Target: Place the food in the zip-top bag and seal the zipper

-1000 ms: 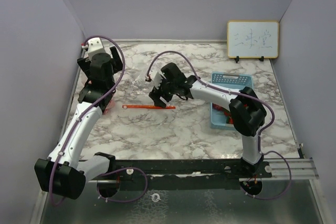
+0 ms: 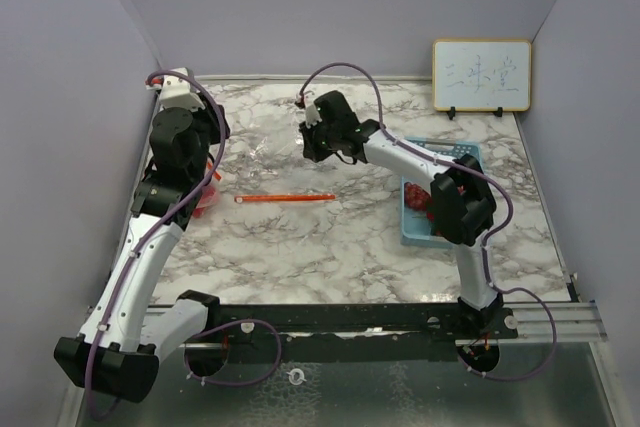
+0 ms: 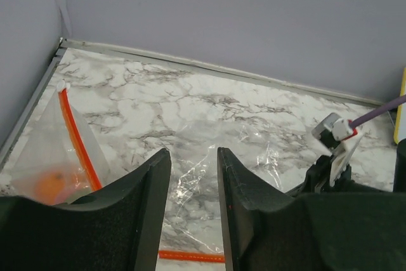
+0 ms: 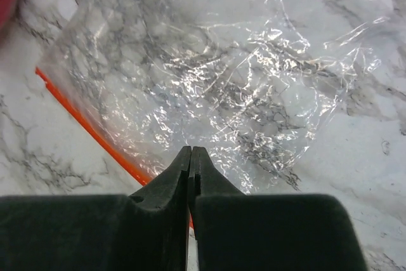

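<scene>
An empty clear zip bag (image 4: pixel 216 74) lies flat on the table, its red-orange zip strip (image 2: pixel 285 198) along the near edge. Above the clear film, away from the strip, my right gripper is shut with nothing showing between its fingers. At the far left lies another clear bag (image 3: pixel 38 150) with a red-orange zip strip (image 3: pixel 79 141) and orange food (image 3: pixel 54 185) inside. My left gripper hangs high; a narrow gap parts its fingers, the table showing through with nothing between. Red food (image 2: pixel 416 196) lies in the blue basket (image 2: pixel 417 226).
The right arm (image 2: pixel 400 152) reaches over the basket and hides part of it. A small whiteboard (image 2: pixel 482 75) stands at the back right. Bare marble tabletop (image 2: pixel 290 257) lies open at the front middle.
The left gripper's fingers have come closer together, and its arm has shifted slightly left. My right gripper has moved away from the red strip, toward the back and slightly right. Its fingers have closed without getting hold of the empty zip bag.
</scene>
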